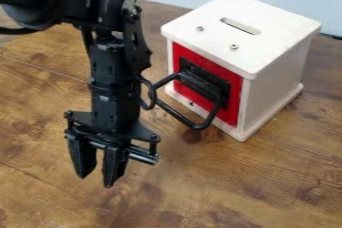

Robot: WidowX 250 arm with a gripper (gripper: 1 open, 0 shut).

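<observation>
The black arm's gripper (96,165) points down over the wooden table at the left of the view, its two fingers apart with no object visible between them. To its right stands a white wooden box (274,87) with a red front panel (230,109), a dark centre section and a slot on top. A black handle loops out from the box's front toward the arm.
The wooden tabletop (201,192) is clear in the foreground and at the left. A white wall runs behind the table at the upper right.
</observation>
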